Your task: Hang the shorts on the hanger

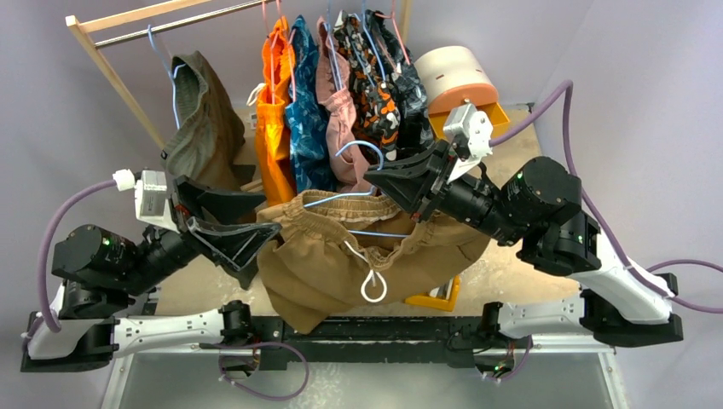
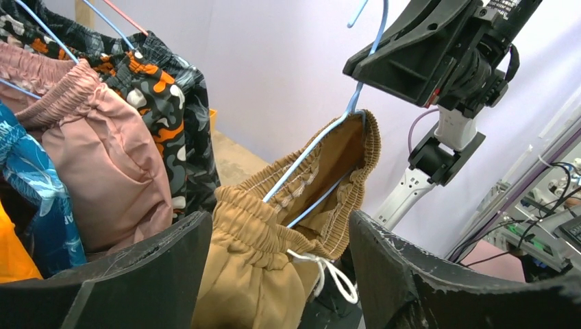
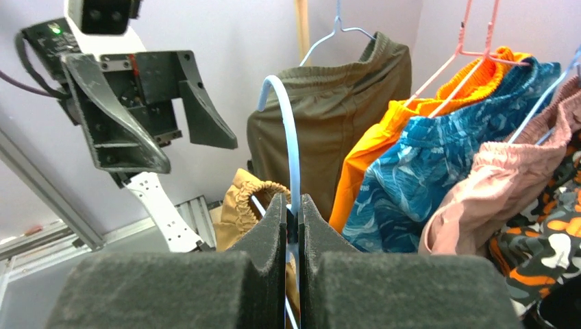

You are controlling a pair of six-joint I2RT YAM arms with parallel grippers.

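Tan shorts (image 1: 341,268) with a white drawstring hang in the middle of the top view, on a light blue hanger (image 1: 341,198). Both hanger arms reach inside the waistband, as the left wrist view shows. My right gripper (image 1: 397,189) is shut on the hanger near the base of its hook, and the hook (image 3: 281,96) rises free above the fingertips. To the left of the waistband my left gripper (image 1: 271,213) stands open and empty. In the left wrist view the shorts lie beyond its spread fingers (image 2: 147,274), apart from them as far as I can tell.
On the rail (image 1: 187,21) behind hang olive shorts (image 1: 205,119), orange shorts (image 1: 274,111), blue shorts (image 1: 309,111), pink shorts (image 1: 341,119) and dark patterned ones. A round-topped box (image 1: 452,77) sits at the back right. An orange tray (image 1: 435,298) lies under the tan shorts.
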